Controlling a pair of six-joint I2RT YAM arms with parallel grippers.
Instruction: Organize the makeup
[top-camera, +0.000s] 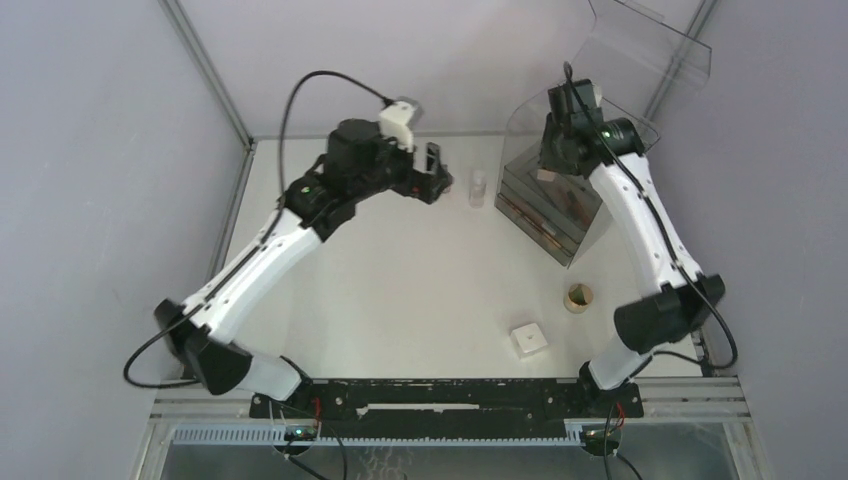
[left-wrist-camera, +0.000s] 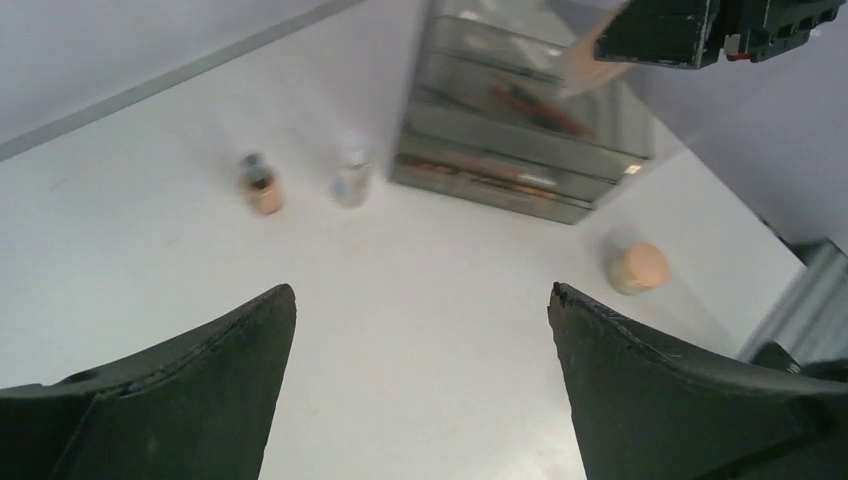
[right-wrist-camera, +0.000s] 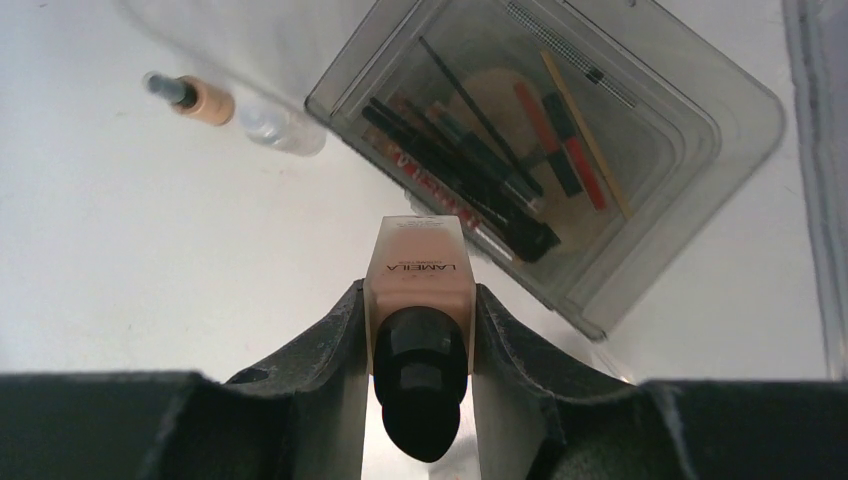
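My right gripper is shut on a pink bottle (right-wrist-camera: 420, 262) with a black cap, labelled LAMEILA, above the clear organizer (right-wrist-camera: 680, 200). Its open tray holds pencils, tubes and brushes. My left gripper is open and empty, left of the organizer (top-camera: 535, 230) in the top view. On the table, a small foundation bottle (right-wrist-camera: 208, 103) and a clear bottle (right-wrist-camera: 285, 128) stand left of the organizer.
A round tan container (top-camera: 578, 298) and a white box (top-camera: 529, 339) sit at the front right of the table. The middle and left are otherwise clear. Clear lids rise at the organizer's back, near the wall.
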